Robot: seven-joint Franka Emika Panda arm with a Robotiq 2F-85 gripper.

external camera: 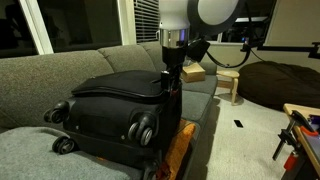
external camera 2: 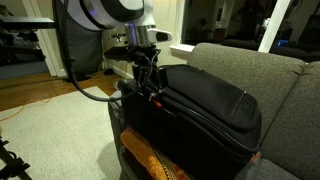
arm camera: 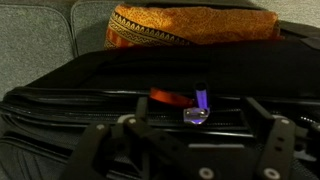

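Observation:
A black soft-sided suitcase (external camera: 118,120) with wheels lies on the grey couch, its zippered edge facing the couch front. My gripper stands open above that edge, its fingers apart on either side of a red-orange tab (arm camera: 172,98) and a shiny purplish metal piece (arm camera: 197,113). Two zipper tracks (arm camera: 75,97) run across the wrist view below and beside the tab. From exterior view 2 the gripper (external camera 2: 148,86) appears close to the suitcase edge, with a small red spot beside it. Whether the fingers touch the suitcase cannot be made out.
Orange patterned cloth (arm camera: 195,24) lies along the suitcase's front side. The couch backrest (external camera: 35,83) rises behind the suitcase. A wooden stool (external camera: 229,84) and a table (external camera: 304,130) stand to the right, with open carpet between.

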